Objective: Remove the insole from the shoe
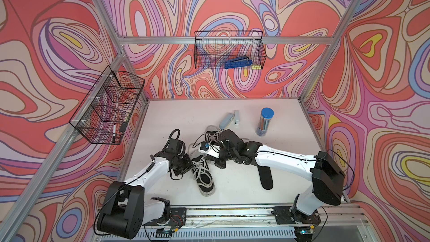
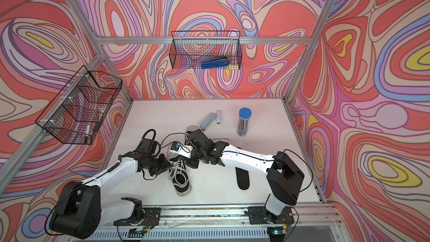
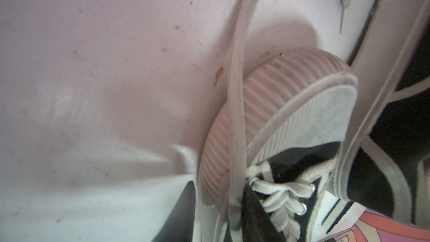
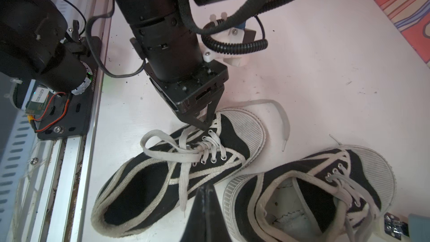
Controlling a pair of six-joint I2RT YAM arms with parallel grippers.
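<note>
The nearer black shoe [image 4: 138, 192] with white trim lies with its opening toward the table's front edge. Its inside is dark, and no separate insole edge can be made out. My left gripper is at the lace side near its toe. In the left wrist view the fingers [image 3: 181, 219] stand apart, beside the toe rim, with a loose lace [image 3: 237, 121] running down between them. My right gripper is shut with nothing visible between its fingers, above the gap between both shoes. A black insole [image 1: 265, 178] lies flat on the table at right.
The second shoe [image 4: 309, 197] stands just beyond, its pale inner sole showing; the right arm partly covers it from above. Grey-blue items [image 1: 227, 121] and a blue-lidded container [image 1: 264, 122] stand at the back. The table's left back and right front are mostly bare.
</note>
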